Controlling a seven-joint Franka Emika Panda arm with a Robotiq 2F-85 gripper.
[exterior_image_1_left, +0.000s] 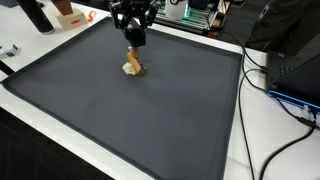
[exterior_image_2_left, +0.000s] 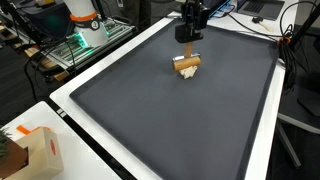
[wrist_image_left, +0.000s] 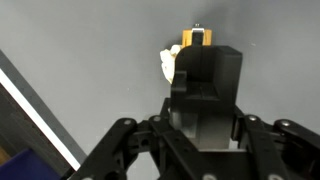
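Observation:
My gripper (exterior_image_1_left: 134, 45) points down over the far part of the dark grey board, shut on a tan wooden tool. The tool's head (exterior_image_2_left: 187, 62) hangs crosswise below the fingers on a narrow upright handle (exterior_image_2_left: 189, 48). A small cream, crumpled-looking piece (exterior_image_2_left: 189, 72) lies on the board right under and beside the head; whether they touch is unclear. In the wrist view, the dark fingers cover much of the tool, leaving an orange end (wrist_image_left: 206, 37) with a metallic strip and the pale piece (wrist_image_left: 168, 64) to its left.
Most of the dark board (exterior_image_1_left: 150, 110) is bare, bordered by a white tabletop (exterior_image_1_left: 75, 138). A wooden item (exterior_image_1_left: 68, 17) stands beyond the far left edge. Black cables (exterior_image_1_left: 243, 110) run at right, by a dark device (exterior_image_1_left: 300, 80).

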